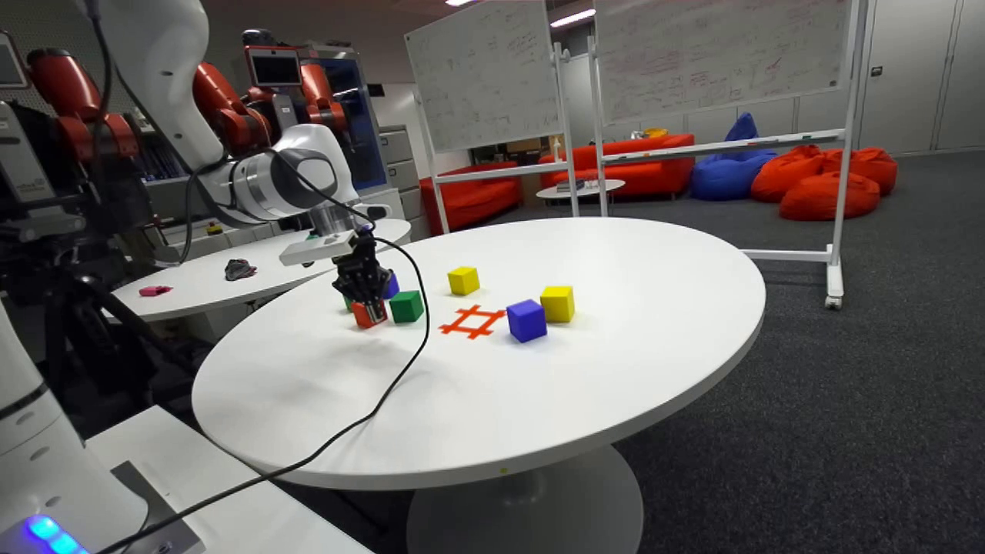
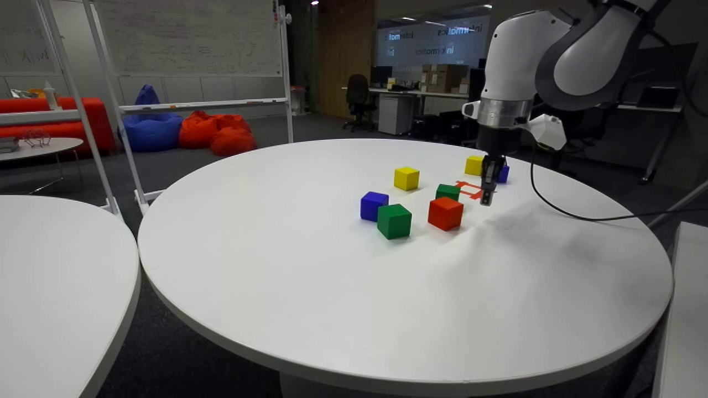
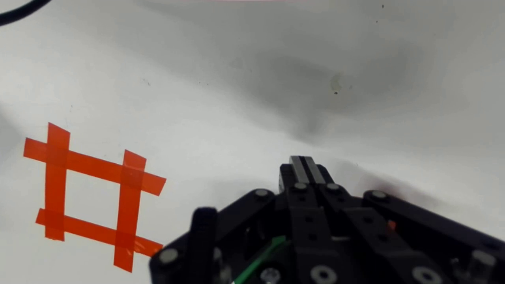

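My gripper is shut, its fingertips meeting with nothing between them over bare table in the wrist view. In exterior view 2 the gripper (image 2: 488, 199) hangs pointing down, to the right of a red cube (image 2: 445, 213) and a green cube (image 2: 447, 192). A second green cube (image 2: 394, 221) and a blue cube (image 2: 374, 205) stand close together farther left. One yellow cube (image 2: 406, 178) sits behind them. Another yellow cube (image 1: 558, 304) stands beside a blue cube (image 1: 526, 320) in exterior view 1. Under the gripper, slivers of green and red show in the wrist view.
Orange tape (image 3: 90, 168) marks a small empty square on the round white table (image 1: 591, 388). A black cable (image 1: 392, 388) runs from the arm across the table. Wide stretches of tabletop are clear.
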